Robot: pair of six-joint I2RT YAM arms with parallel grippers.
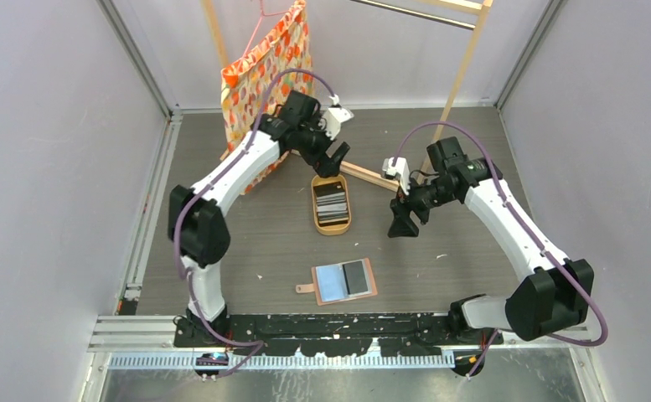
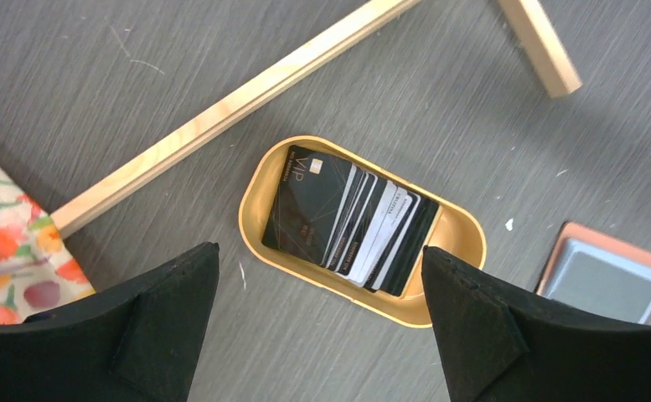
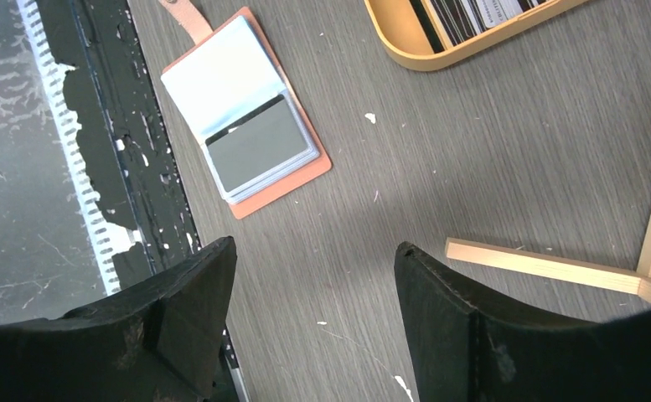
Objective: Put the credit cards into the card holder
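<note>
An oval tan box holds a pile of credit cards, dark and grey, the top one marked VIP. My left gripper is open above this box, nothing between its fingers. The card holder lies open below the box in the top view, its tan cover under clear sleeves, a dark grey card or panel on one side. My right gripper hangs open to the right of the box, empty, with the holder ahead of it in its wrist view.
Wooden rails of a rack lie behind the box. An orange patterned bag hangs at the back left. The dark front edge is below the holder. Bare floor surrounds the box and holder.
</note>
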